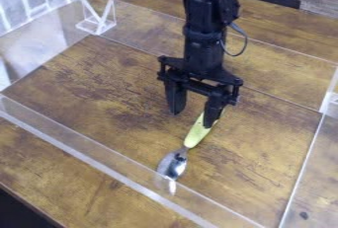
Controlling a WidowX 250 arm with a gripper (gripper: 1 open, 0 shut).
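Observation:
A spoon with a pale yellow-green handle point(199, 131) and a silver bowl point(173, 166) lies on the wooden tray floor point(86, 123), slanting from the middle toward the near side. My black gripper point(196, 108) is over the upper end of the handle, its fingers apart on either side, open. Whether either finger touches the handle is not clear.
Clear plastic walls border the wooden surface at the left, right and front. A clear plastic bracket point(98, 18) stands at the back left. The wood left of the spoon and behind the arm is bare.

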